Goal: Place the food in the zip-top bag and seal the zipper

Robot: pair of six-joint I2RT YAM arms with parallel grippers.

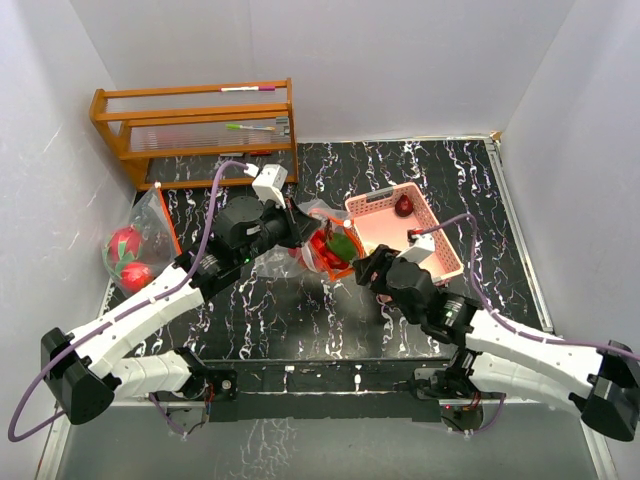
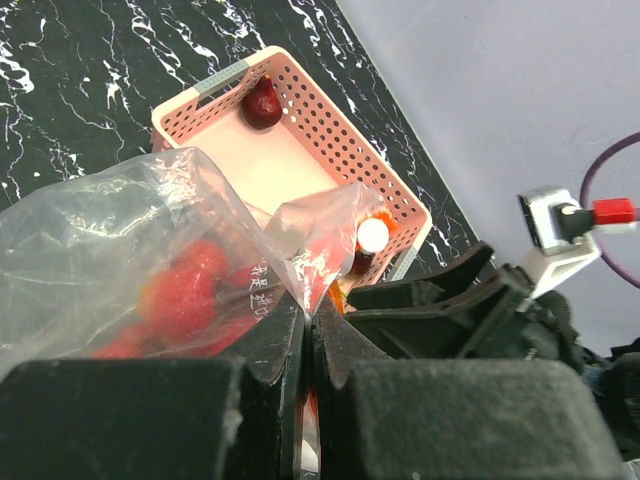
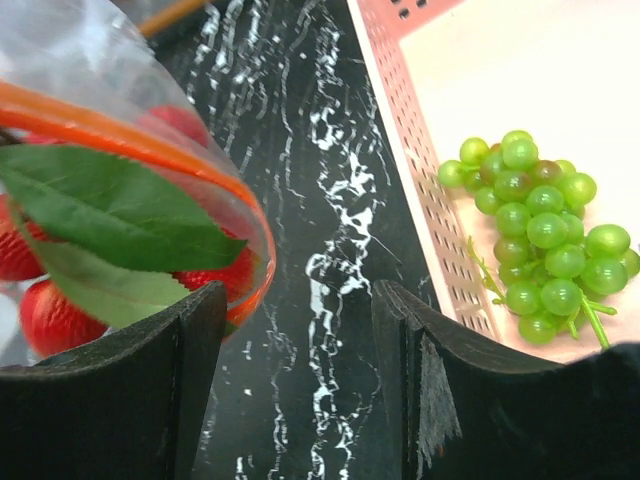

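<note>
A clear zip top bag (image 2: pixel 100 250) with an orange rim holds red fruit (image 3: pixel 60 315) and a green leafy piece (image 3: pixel 130 210). My left gripper is shut at the bag's gathered edge, with thin plastic at its fingers. My right gripper stands open just beside the bag's mouth, nothing between its fingers. Green grapes (image 3: pixel 545 230) lie in the pink basket (image 1: pixel 380 205), along with a dark red pear-like fruit (image 2: pixel 260 105).
A second bag (image 1: pixel 140 250) with red fruit is at the far left. A wooden rack (image 1: pixel 190 112) stands at the back. Dark marble table shows between bag and basket.
</note>
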